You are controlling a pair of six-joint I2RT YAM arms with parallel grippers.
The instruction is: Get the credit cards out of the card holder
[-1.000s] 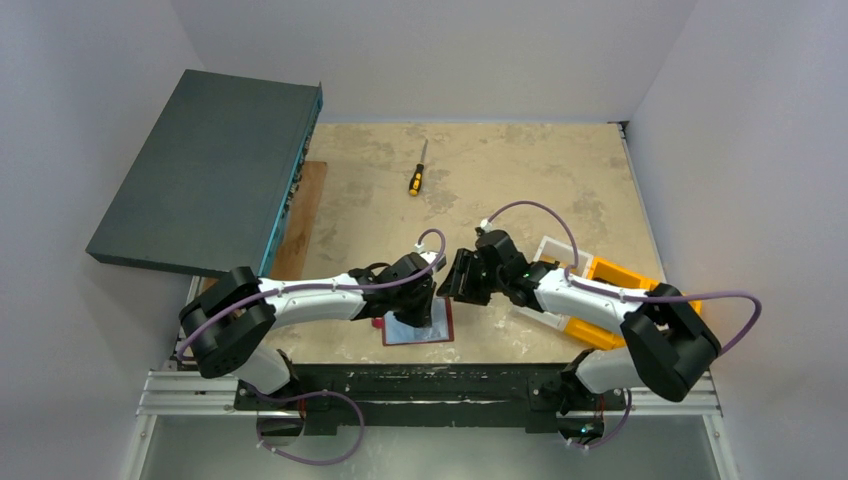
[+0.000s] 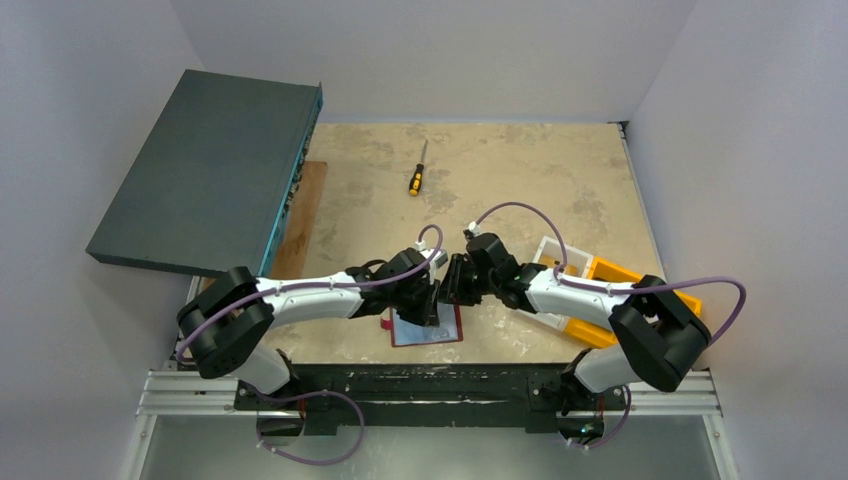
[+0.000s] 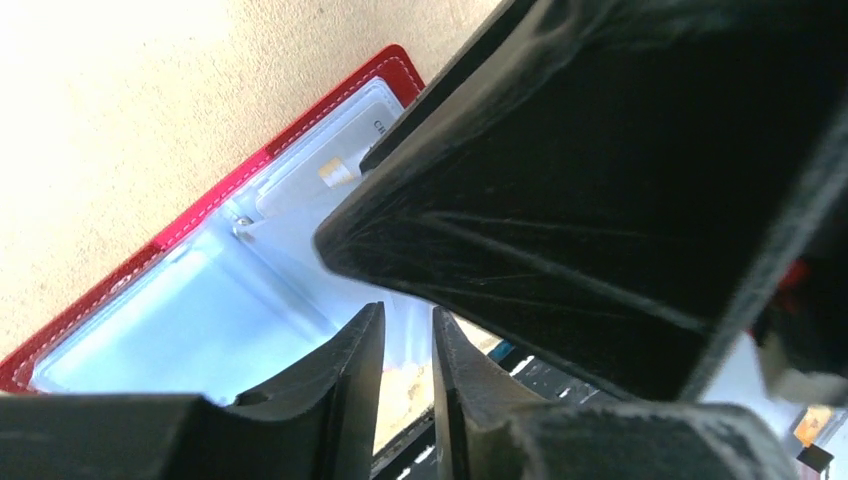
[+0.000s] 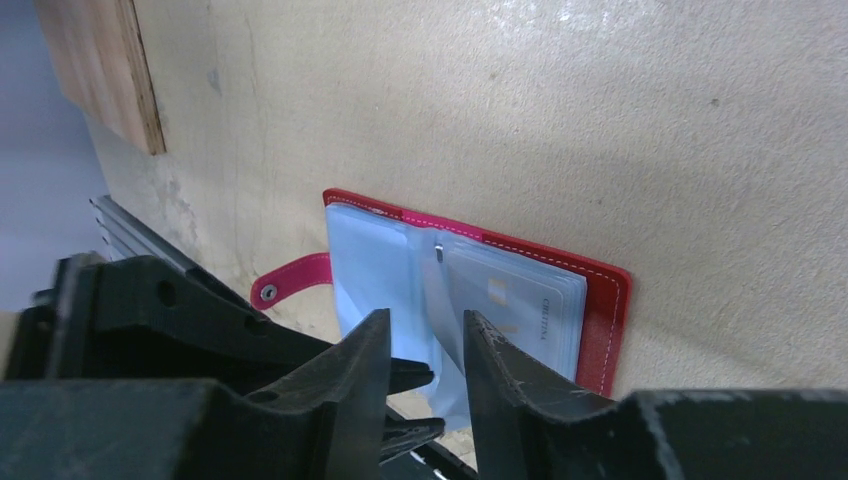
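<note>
The card holder, red-edged with clear bluish sleeves, lies spread on the table near its front edge. Under one sleeve a pale card with small lettering shows in the right wrist view; a loose sleeve flap stands up beside it. My left gripper is partly open over the holder, and a sleeve shows beyond the gap between its fingers. Above the card side, my right gripper also stands partly open, with the flap seen beyond its fingers. Whether either touches the flap is unclear.
A red strap with a snap sticks out from the holder's left side. A screwdriver lies at the back. White and orange bins stand at the right, a large dark box at the left. The back of the table is mostly clear.
The holder has shifted slightly to the right over the last second. My right gripper has moved a little left, closer to the left one, which has hardly moved.
</note>
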